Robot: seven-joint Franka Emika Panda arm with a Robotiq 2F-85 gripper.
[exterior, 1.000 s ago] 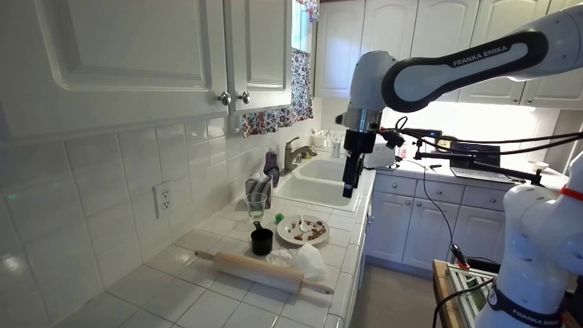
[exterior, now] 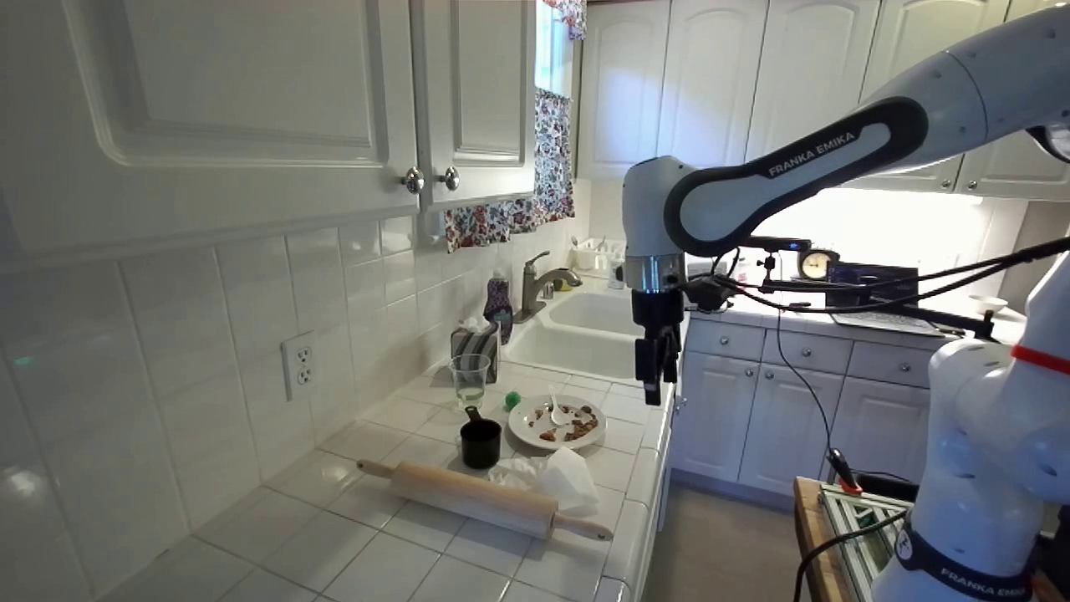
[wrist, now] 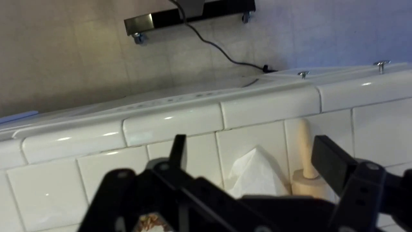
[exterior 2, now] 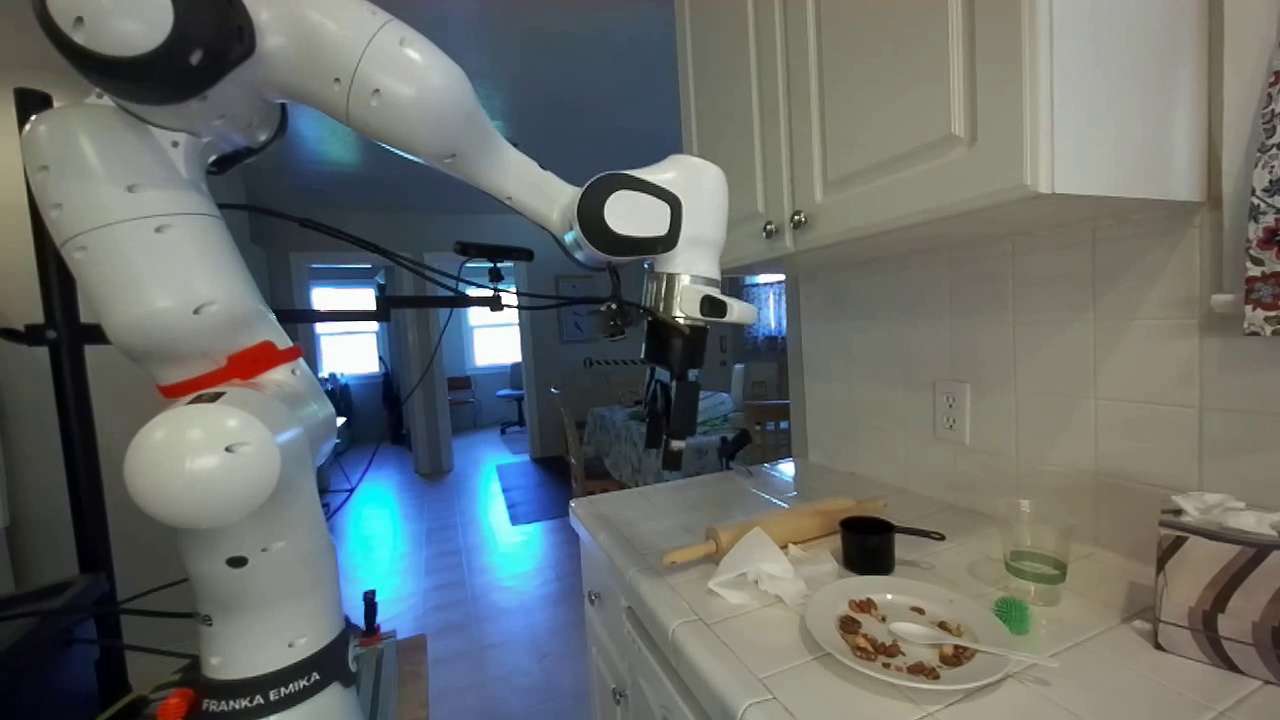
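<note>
Above the front edge of the counter hangs my gripper, open and empty, its fingers pointing down. It is well clear of everything on the tiles. Below it, a crumpled white tissue (wrist: 255, 174) and one handle of the wooden rolling pin (wrist: 305, 150) show between the fingers in the wrist view. A white plate (exterior 2: 828, 614) holds brown food pieces and a white spoon (exterior 2: 960, 642). Beside the plate stand a black measuring cup (exterior 2: 867, 546), a green spiky ball (exterior 2: 1012, 614) and a clear plastic cup (exterior 2: 1035, 558).
Against the wall stand a striped tissue box (exterior: 474, 351) and a purple bottle (exterior: 498, 306). The white sink (exterior: 562, 346) lies beyond the plate. Upper cabinets (exterior: 231, 100) overhang the counter, whose near left tiles are bare.
The gripper has come down and turned from a slant to nearly upright, with the forearm lowered and shifted left in exterior view 1. The counter items are unmoved.
</note>
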